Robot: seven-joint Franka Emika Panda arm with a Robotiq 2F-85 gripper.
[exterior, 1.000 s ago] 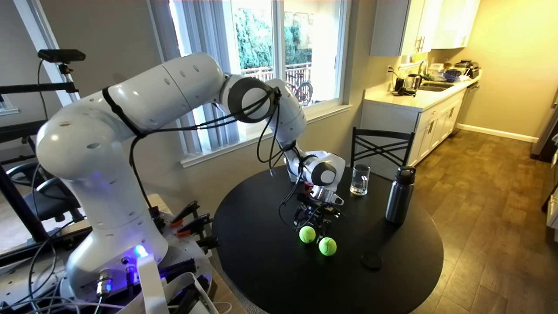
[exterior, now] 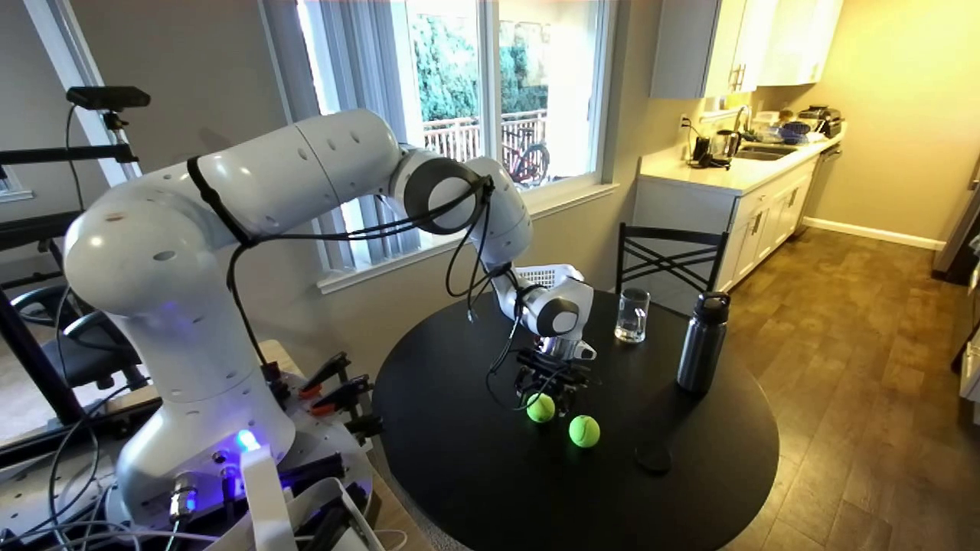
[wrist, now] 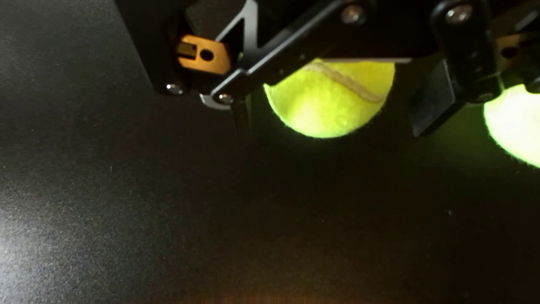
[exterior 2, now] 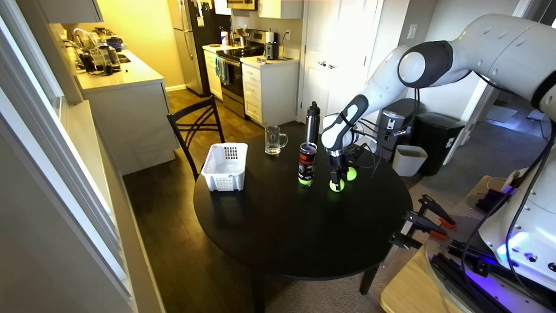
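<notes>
Two yellow-green tennis balls rest on the black table, near one another. One ball (wrist: 329, 104) lies between the spread fingers of my gripper, which is open and just above the table in the wrist view. The other ball (wrist: 517, 126) is outside the right finger, partly cut off by the frame edge. From exterior view 1, the first ball (exterior: 541, 409) is just under the gripper (exterior: 546, 393), and the second ball (exterior: 584, 431) sits to its right. A clear tennis-ball can (exterior 2: 307, 161) stands beside the gripper, a ball showing at its bottom.
A white basket (exterior 2: 225, 161) stands near the table edge. There is also a glass mug (exterior 2: 272, 141) and a dark bottle (exterior: 703, 344). A flat dark disc (exterior: 653, 458) lies on the table.
The arm has come down and shifted slightly left in exterior view 1. The second ball has moved a little to the right, widening the gap between the balls.
</notes>
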